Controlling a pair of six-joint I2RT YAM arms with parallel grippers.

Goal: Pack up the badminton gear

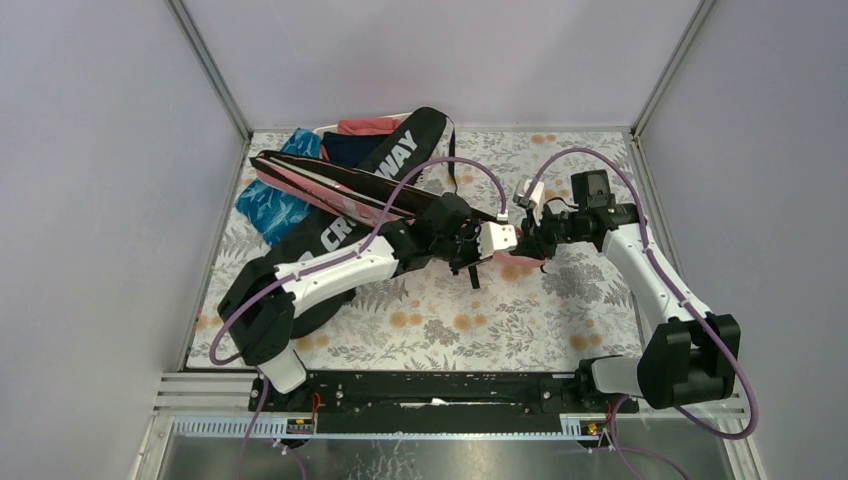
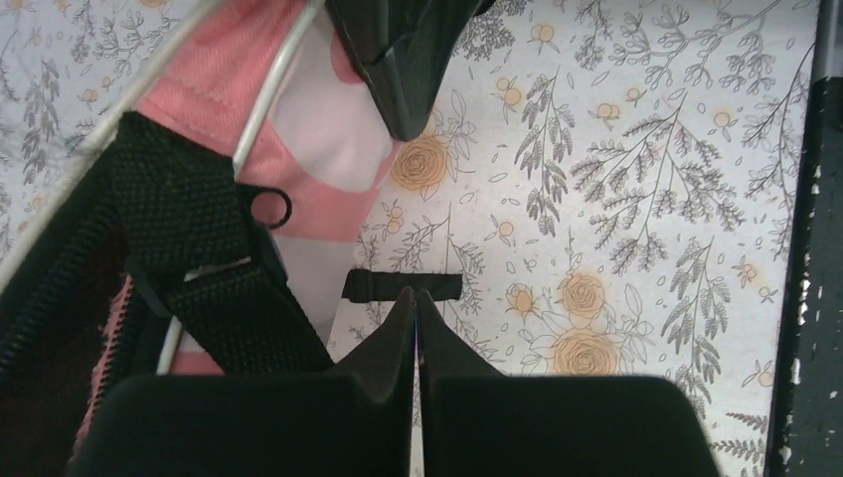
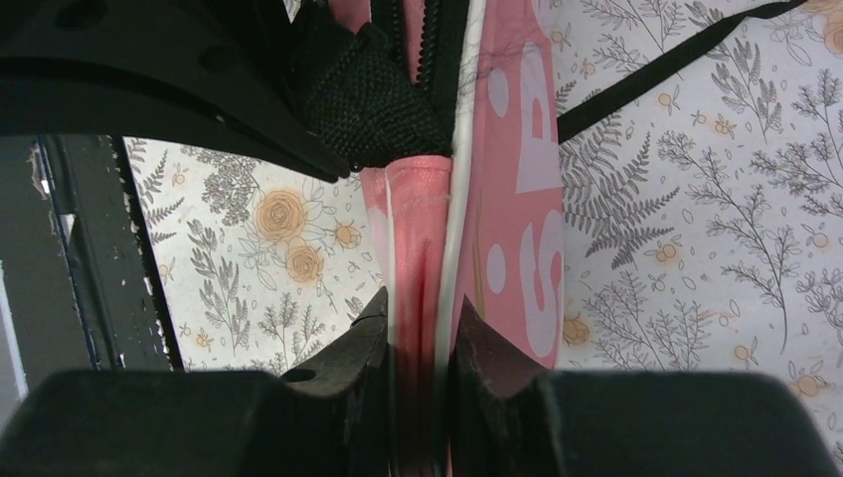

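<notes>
The long pink-and-black badminton bag [image 1: 310, 185] lies across the table, its zipped opening spread at the left end. My left gripper is shut, its fingertips pressed together and nothing between them. To its left runs the bag's black webbing strap with buckle [image 2: 234, 263], outside the fingers. My right gripper is shut on the bag's narrow pink end [image 3: 418, 229], white piping included. In the right wrist view, the left gripper's dark fingers [image 3: 283, 134] reach in beside the webbing. From above, the two grippers are close together and hide the bag's right end.
A black racket cover with white lettering [image 1: 400, 150] lies under the bag. Behind it are a blue patterned pouch [image 1: 270, 205] and folded red cloth [image 1: 368, 126]. The front centre of the floral table [image 1: 450, 325] is mostly clear. A black strap end [image 2: 408, 286] lies flat there.
</notes>
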